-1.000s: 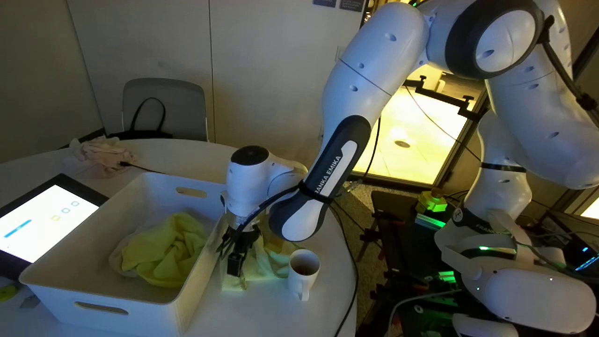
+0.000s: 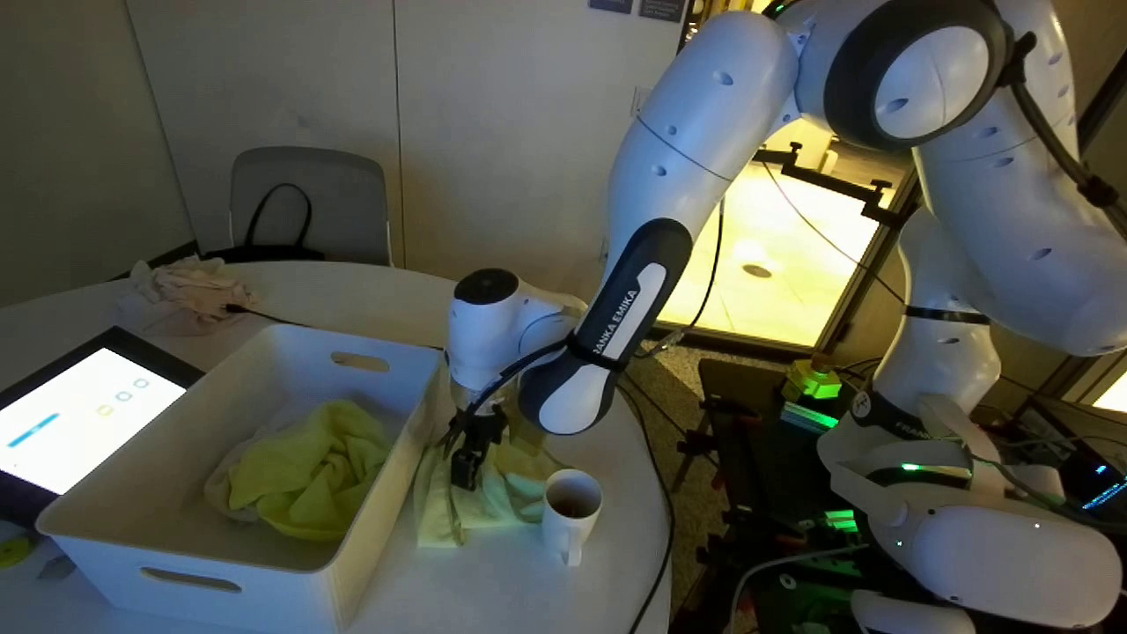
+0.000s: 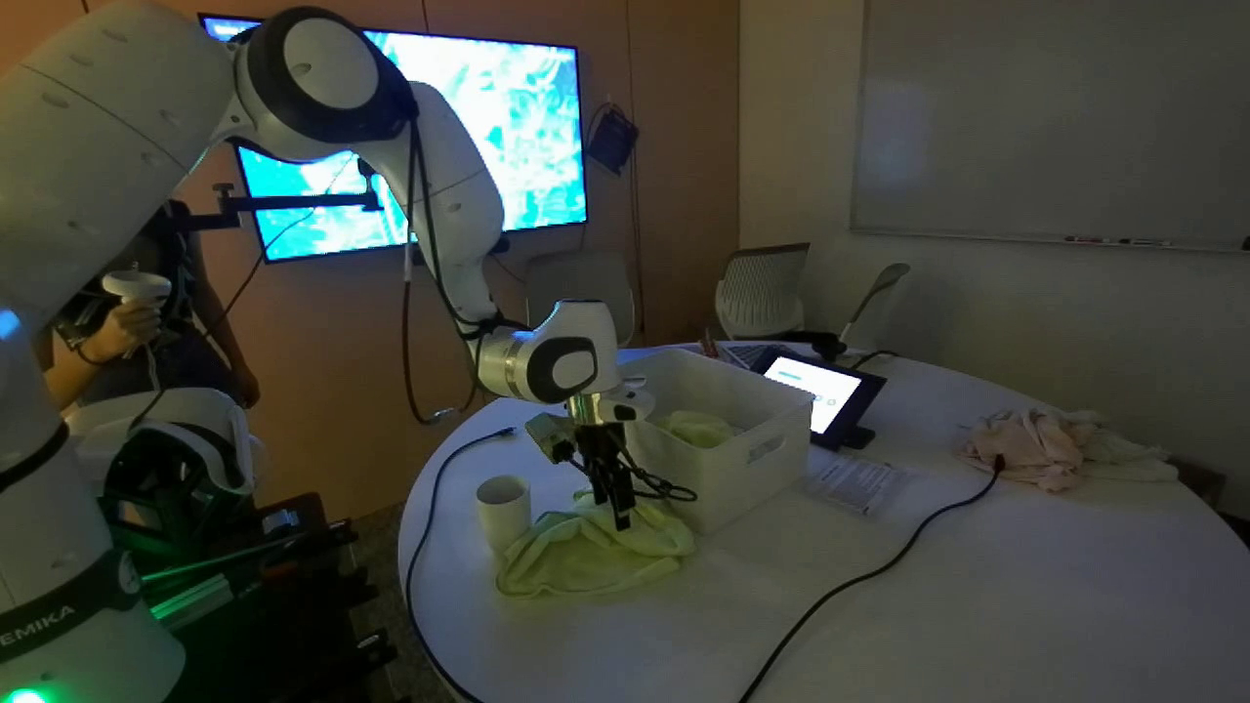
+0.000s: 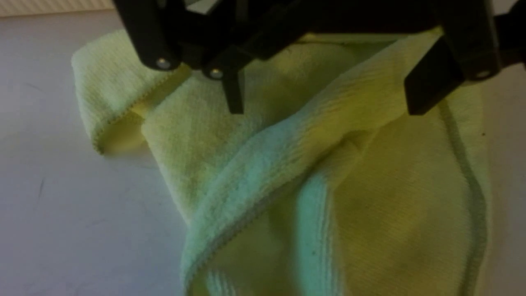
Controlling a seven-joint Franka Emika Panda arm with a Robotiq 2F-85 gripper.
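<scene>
A crumpled yellow-green cloth (image 2: pixel 454 512) lies on the white table between the bin and the mug, and it fills most of the wrist view, where a raised fold of the cloth (image 4: pixel 276 148) runs diagonally. Over this cloth hangs my gripper, pointing down with its fingers wide apart and nothing held between them. In exterior view 2 the gripper (image 3: pixel 621 516) is low over the cloth (image 3: pixel 598 560); whether the fingertips touch it I cannot tell. Inside the white bin (image 2: pixel 137 518) rests another yellow-green cloth (image 2: pixel 317 470), bunched up.
A white mug (image 2: pixel 571 518) with dark contents stands close beside the cloth. The bin wall (image 3: pixel 750 475) rises near the gripper. Farther off are a lit tablet (image 3: pixel 820 392), a pinkish cloth (image 3: pixel 1031 445) and a black cable (image 3: pixel 867 574). The table's front is mostly clear in exterior view 2.
My gripper has shifted a little to the right and toward the back in exterior view 1, away from the bin wall. The cloths, bin and mug look unmoved.
</scene>
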